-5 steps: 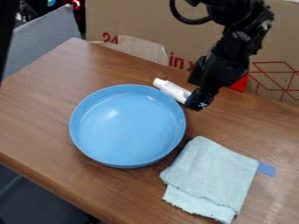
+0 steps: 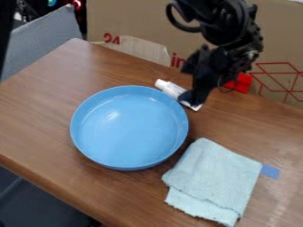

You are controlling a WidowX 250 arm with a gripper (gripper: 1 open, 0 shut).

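Note:
The black gripper [image 2: 201, 87] hangs from the arm over the back of the table, low above a white tube [image 2: 168, 88] that lies just behind the blue plate [image 2: 129, 128]. Its tips are close to the tube's right part; whether they touch it or how far apart they stand is hard to tell. A pale blue folded cloth [image 2: 213, 181] lies to the right of the plate, toward the front.
A red object [image 2: 238, 83] sits at the back, partly behind the gripper. A cardboard box [image 2: 275, 51] stands along the back edge. Blue tape [image 2: 270, 172] is beside the cloth. The table's left part is clear.
The gripper has shifted a little to the left and up, closer over the tube. The plate and cloth are unmoved.

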